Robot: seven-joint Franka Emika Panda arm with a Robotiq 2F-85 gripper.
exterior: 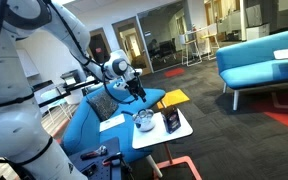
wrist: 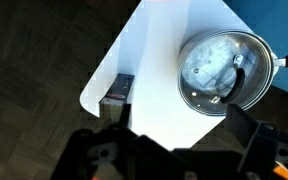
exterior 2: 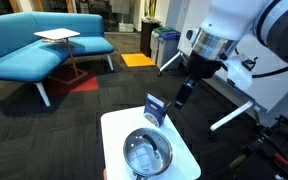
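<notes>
A round metal pot (wrist: pixel 224 72) with a clear lid stands on the small white table (wrist: pixel 165 95), its dark handle sticking out to the right in the wrist view. On the same table is a small box (exterior 2: pixel 155 109), upright and dark with a pale part; from above, the box (wrist: pixel 116 95) shows to the left of the pot. Over the table hangs my gripper (exterior 2: pixel 171 98), its fingers spread wide and nothing between them. In the wrist view the box lies just beyond one dark finger (wrist: pixel 101 146); the other is near the pot's lower side.
A blue sofa (exterior: pixel 96 117) runs along the table's left side in exterior view 1. Farther off stands another blue sofa (exterior 2: pixel 29 47) with a second white table (exterior 2: pixel 59 34). Open grey carpet (exterior: pixel 224 125) lies to the right.
</notes>
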